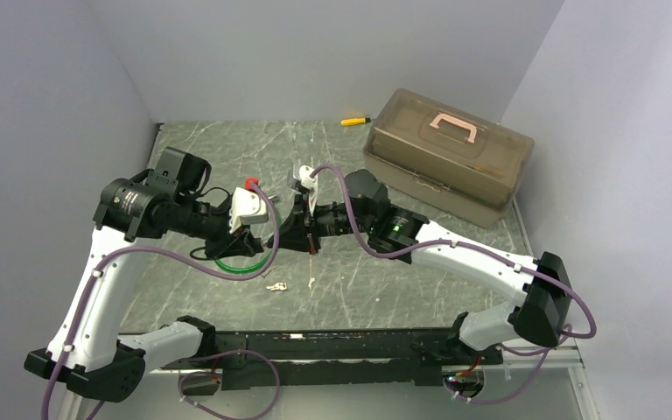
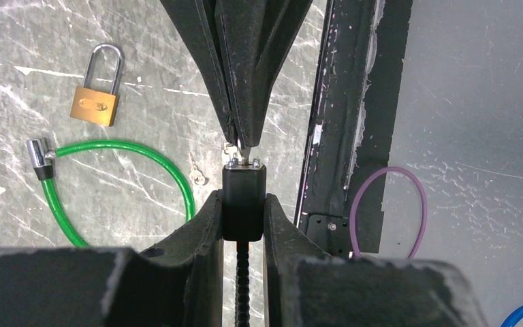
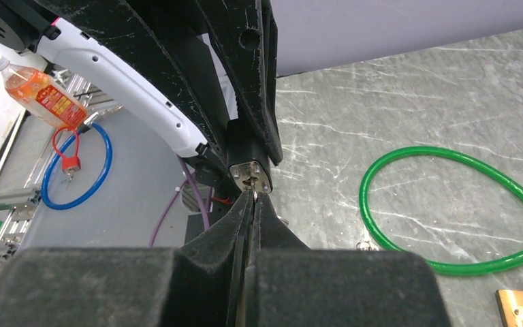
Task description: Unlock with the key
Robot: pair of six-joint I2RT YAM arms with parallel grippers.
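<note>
A black block-shaped lock (image 2: 244, 208) with a braided cord (image 2: 243, 286) trailing below it is gripped between the fingers of my left gripper. Facing its metal end are the closed tips of my right gripper, seen with a thin silvery piece, apparently the key (image 3: 253, 185), between them and the lock face. How deep that piece sits in the lock cannot be told. A brass padlock (image 2: 95, 105) lies on the table, shackle closed. The green cable lock (image 2: 163, 163) curves around near it.
Small loose keys (image 1: 277, 286) lie toward the table's front edge. A brown toolbox (image 1: 446, 157) fills the back right, beside a yellow-handled tool (image 1: 355, 122). Both arms meet over the table's middle left; the marble surface (image 1: 385, 289) at front right is largely clear.
</note>
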